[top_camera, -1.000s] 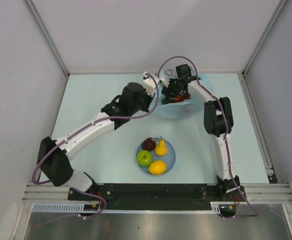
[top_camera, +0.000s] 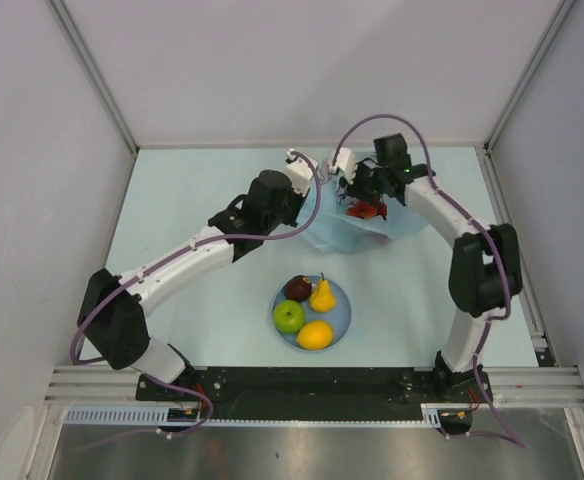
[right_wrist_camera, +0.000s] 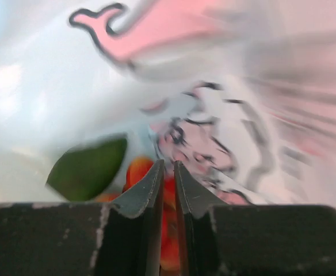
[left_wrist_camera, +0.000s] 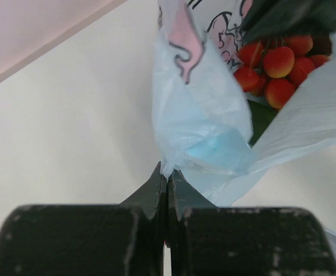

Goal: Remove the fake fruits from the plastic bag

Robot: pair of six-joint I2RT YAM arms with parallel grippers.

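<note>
The light blue plastic bag (top_camera: 332, 225) lies crumpled at the back right with red fruits (left_wrist_camera: 278, 62) and a dark green fruit (right_wrist_camera: 86, 169) inside. My left gripper is shut on the bag's edge at its left side. My right gripper is over the bag among the red fruits, its fingertips close together; whether a fruit is between them is hard to tell, as the right wrist view is blurred.
A blue plate (top_camera: 338, 315) in the front middle holds several fruits: a green apple (top_camera: 289, 316), a yellow pear (top_camera: 323, 297), a lemon and a dark fruit. The table's left side is clear.
My right arm has swung toward the right from where it was about a second ago, and the bag's right part has shifted with it. The left arm is nearly still.
</note>
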